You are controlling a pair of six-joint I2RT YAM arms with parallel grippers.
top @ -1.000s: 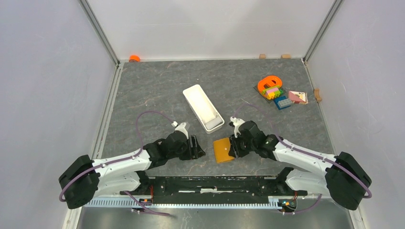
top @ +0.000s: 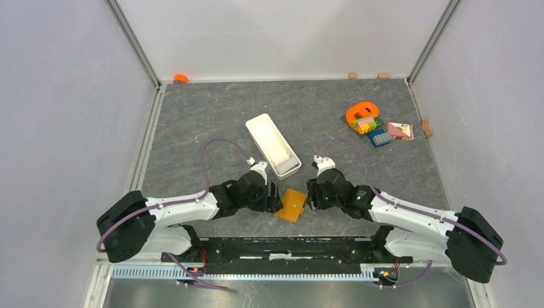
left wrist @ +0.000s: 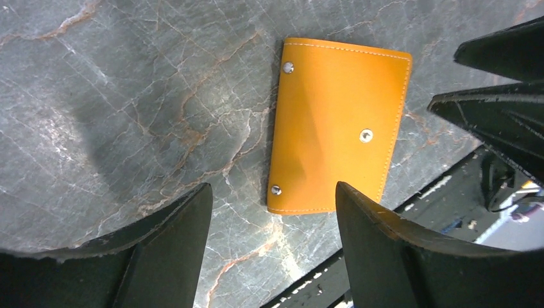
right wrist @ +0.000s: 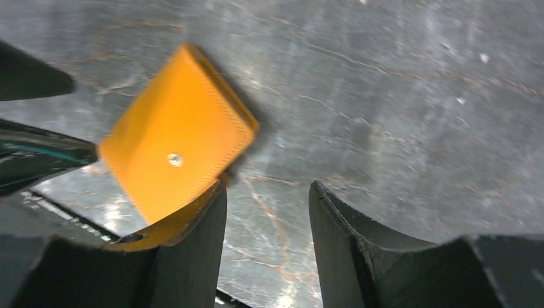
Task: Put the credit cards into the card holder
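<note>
The orange leather card holder (top: 290, 205) lies flat on the grey table between both grippers. In the left wrist view it (left wrist: 333, 122) shows stitched edges and silver snaps. My left gripper is open just beside it, nothing between the fingers. My right gripper stands with fingers apart near the holder's edge (right wrist: 199, 115), nothing between them. I cannot make out any loose credit cards for certain.
A white tray (top: 272, 141) lies behind the holder. At the back right are an orange toy (top: 359, 110), coloured blocks and several small flat items (top: 399, 131). The left table area is clear, but a small orange item and two small wooden blocks sit along the back edge.
My left arm has moved right, toward the holder. My right gripper has moved back to the right, off the holder, which has shifted slightly left since one second ago.
</note>
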